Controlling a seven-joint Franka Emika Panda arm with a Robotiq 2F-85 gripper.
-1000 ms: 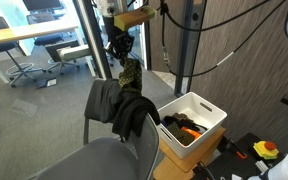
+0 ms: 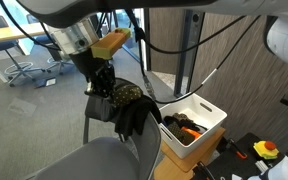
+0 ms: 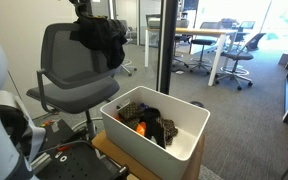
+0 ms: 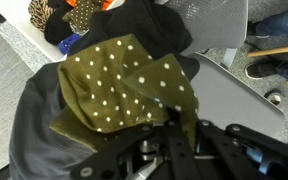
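An olive cloth with pale dots (image 4: 114, 85) fills the middle of the wrist view, one end running up to my gripper. The gripper is shut on that end, its fingers partly covered by fabric. In exterior view 1 the gripper (image 2: 101, 88) is low over the grey chair's backrest, with the dotted cloth (image 2: 127, 93) beside it. Black cloth (image 2: 134, 115) lies draped over the backrest, below and next to the dotted one. Exterior view 2 shows the dark fabric (image 3: 106, 42) hanging over the chair top; the fingertips are not clear there.
A white bin (image 3: 134, 148) with dark, patterned and orange cloths (image 3: 141, 129) stands beside the chair (image 2: 89, 163) on a wooden surface (image 2: 172, 172). A vertical post (image 3: 166, 45) rises behind the bin. Cables hang from the arm.
My gripper has moved left and down in exterior view 1. The dotted cloth, earlier stretched upright beneath it, now sits lower and bunched at the chair back.
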